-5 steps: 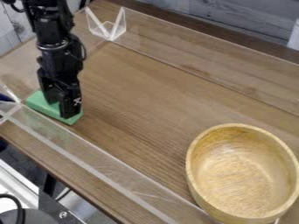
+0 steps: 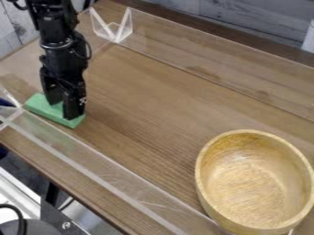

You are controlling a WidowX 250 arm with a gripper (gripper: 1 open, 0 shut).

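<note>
My black gripper (image 2: 64, 99) points down at the left of the camera view, its fingertips over a green block (image 2: 50, 109) that lies near the table's left edge. The fingertips overlap the block in view, so I cannot tell whether they touch it. The gripper's lower end is dark, and the gap between its fingers is hard to make out.
A large tan round bowl (image 2: 252, 181) stands at the right front. Clear plastic barriers (image 2: 123, 184) run along the table's edges, with a clear bracket at the back. The middle of the wooden table (image 2: 166, 101) is bare.
My gripper has shifted slightly over the block in the last second. The block and bowl look to be in about the same places.
</note>
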